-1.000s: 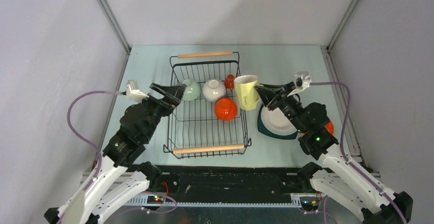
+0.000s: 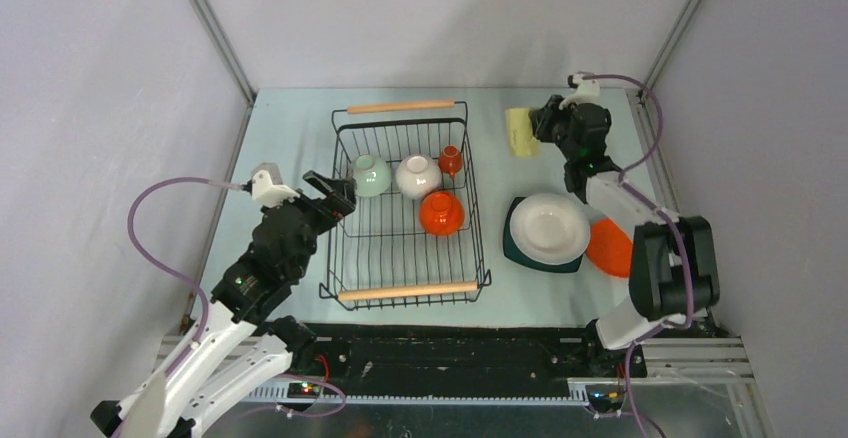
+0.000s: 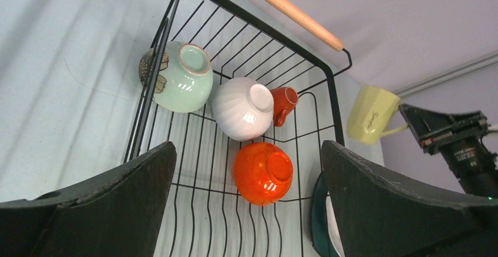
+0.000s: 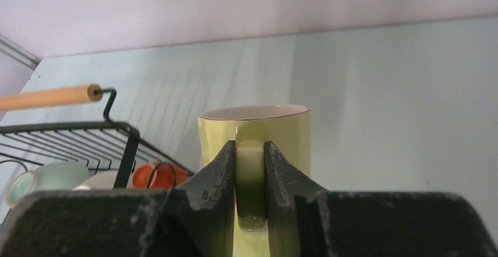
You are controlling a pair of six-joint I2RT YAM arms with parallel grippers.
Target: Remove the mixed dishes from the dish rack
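Note:
The yellow mug [image 2: 521, 132] hangs at the table's back right, with my right gripper [image 2: 541, 123] shut on its handle [image 4: 251, 181]. In the right wrist view the mug looks upright, its rim at the top. The wire dish rack [image 2: 400, 258] holds a pale green bowl [image 2: 371, 175], a white bowl [image 2: 417, 175], an orange bowl [image 2: 441, 214] and a small red-orange cup [image 2: 450, 161], bowls bottom up. Above the rack's left side, my left gripper stands open with nothing between its fingers.
Right of the rack a white plate [image 2: 550, 229] lies on a dark green square plate [image 2: 514, 250]. An orange plate [image 2: 609, 248] is beside them, partly under the right arm. Bare table shows at the back right. Wooden handles [image 2: 400, 106] top the rack's ends.
My right gripper has carried the yellow mug from the rack's right edge rightward and toward the back of the table. The left arm has hardly moved.

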